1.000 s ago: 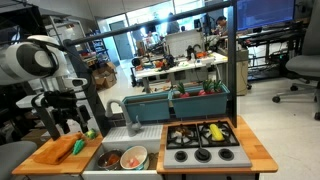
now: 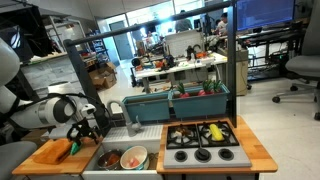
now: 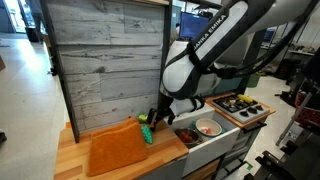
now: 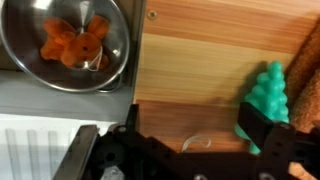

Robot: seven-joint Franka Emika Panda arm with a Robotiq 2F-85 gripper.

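Note:
My open gripper hangs low over the wooden counter, with bare wood and nothing held between its dark fingers. In the wrist view a bumpy green object (image 4: 266, 97) lies on the right, partly covered by the right finger. Exterior view 2 shows that same green object (image 3: 147, 133) beside the orange cloth (image 3: 117, 150), just left of the gripper (image 3: 165, 116). A steel pot (image 4: 122, 58) with an orange toy (image 4: 83, 46) inside sits at the upper left of the wrist view.
A white ribbed rack (image 4: 40, 150) fills the wrist view's lower left. Beyond the sink area stand a stove (image 2: 203, 146) with a yellow item on it and a blue planter box (image 2: 200, 106). The wood between pot and green object is clear.
In exterior view 1 the arm has come down towards the counter, near the green object and the sink edge. The objects on the counter appear unmoved.

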